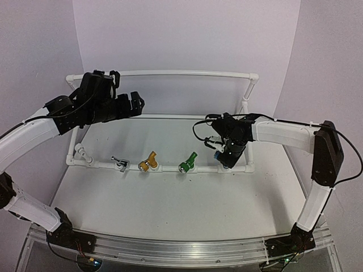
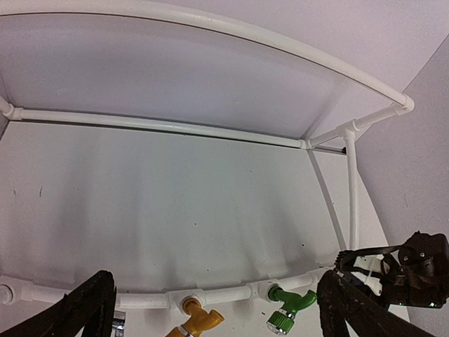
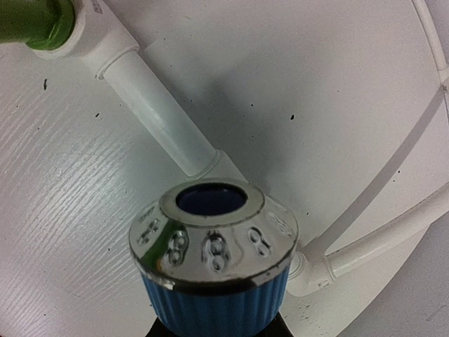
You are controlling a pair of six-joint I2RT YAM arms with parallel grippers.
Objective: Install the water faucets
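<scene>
In the right wrist view a blue faucet with a silver end (image 3: 217,305) fills the lower middle, and my right gripper (image 1: 225,161) is shut on it at the right end of the front white pipe (image 1: 204,169). Whether its stem sits inside the fitting is hidden. Along the same pipe are a green faucet (image 1: 188,162), an orange faucet (image 1: 148,162) and a silver faucet (image 1: 121,164), each at a fitting. My left gripper hangs open in the air at upper left, its fingers (image 2: 88,309) wide apart and empty.
A white pipe frame rises behind, with a top rail (image 1: 170,73) and a rear lower rail (image 1: 176,117). A bare angled pipe stub (image 1: 83,152) stands at the left corner. The white board (image 1: 153,204) in front is clear.
</scene>
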